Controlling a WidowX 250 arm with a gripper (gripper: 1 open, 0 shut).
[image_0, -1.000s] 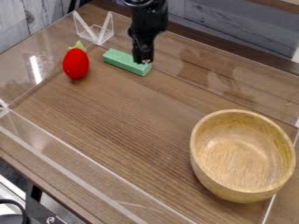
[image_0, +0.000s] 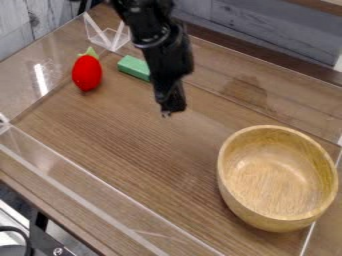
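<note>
The black gripper (image_0: 168, 104) hangs over the middle of the wooden table, shut, with nothing visible between its fingers. Behind it to the left lies a green block (image_0: 132, 67), partly hidden by the arm. A red strawberry-like object (image_0: 87, 73) with a green leafy top sits further left. A large yellow bowl (image_0: 275, 200) stands at the front right.
A clear plastic rack (image_0: 104, 31) is at the back left. The centre and front left of the wooden table (image_0: 134, 160) are bare. A wall runs along the back left edge.
The arm has come forward and lower in the view, toward the table's middle, and now covers part of the green block. The objects on the table stay where they were.
</note>
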